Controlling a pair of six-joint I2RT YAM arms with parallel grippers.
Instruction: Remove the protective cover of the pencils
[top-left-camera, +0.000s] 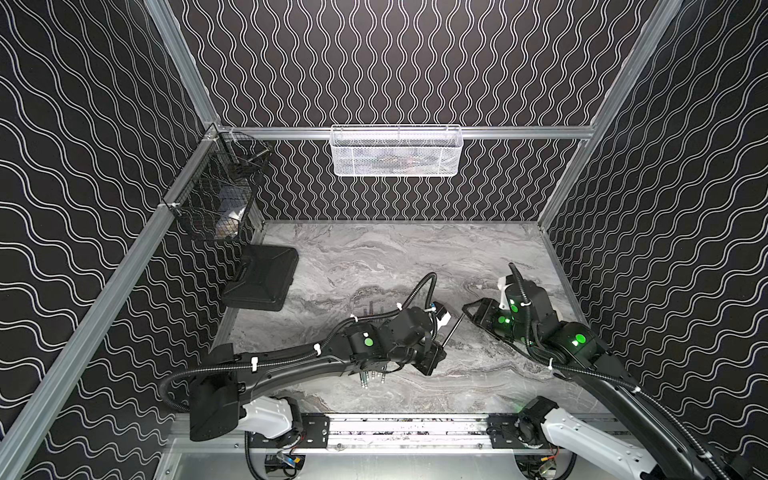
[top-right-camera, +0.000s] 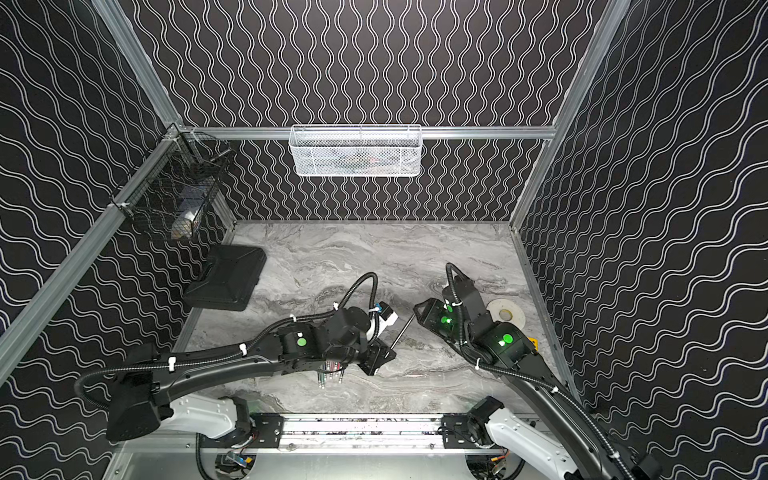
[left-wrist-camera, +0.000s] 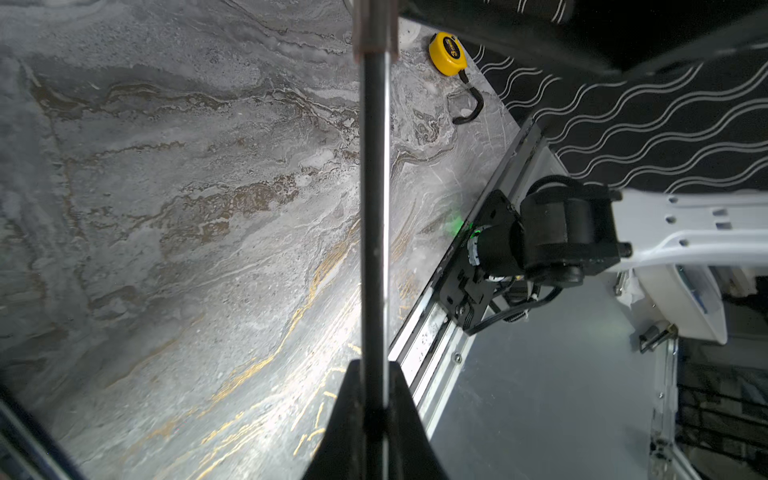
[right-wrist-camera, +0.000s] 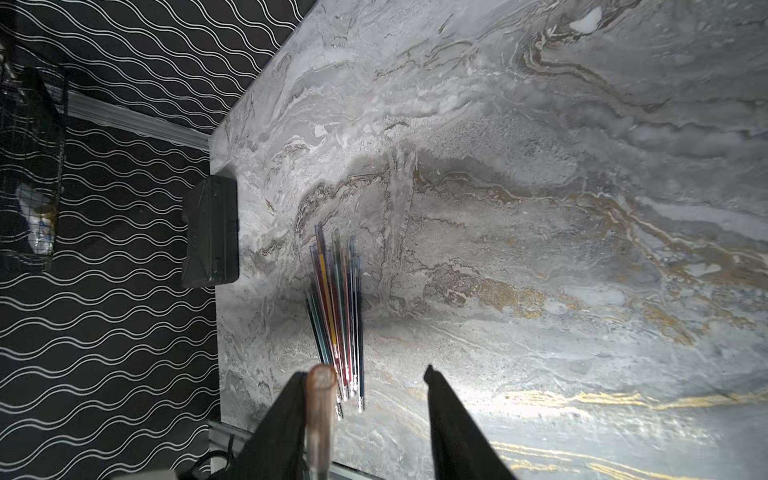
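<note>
A dark, shiny pencil (left-wrist-camera: 374, 216) rises from the fingers of my left gripper, which is shut on it. At its far end sits a pinkish, translucent cover (left-wrist-camera: 376, 32), blurred in both wrist views. In the right wrist view that covered end (right-wrist-camera: 321, 400) appears beside the left finger, inside the spread of my right gripper, which stands open. Whether cover and finger touch cannot be told. Both grippers hang over the middle of the table, the pencil (top-left-camera: 453, 329) slanting between them. Other pencils (right-wrist-camera: 340, 320) lie on the table, partly under my left arm in the top views.
A black case (top-left-camera: 261, 277) lies at the table's left side. Beyond my right arm are a white roll (top-right-camera: 505, 313) and a yellow tape measure (left-wrist-camera: 447, 53). A white mesh basket (top-left-camera: 396, 153) hangs at the back. The back of the table is clear.
</note>
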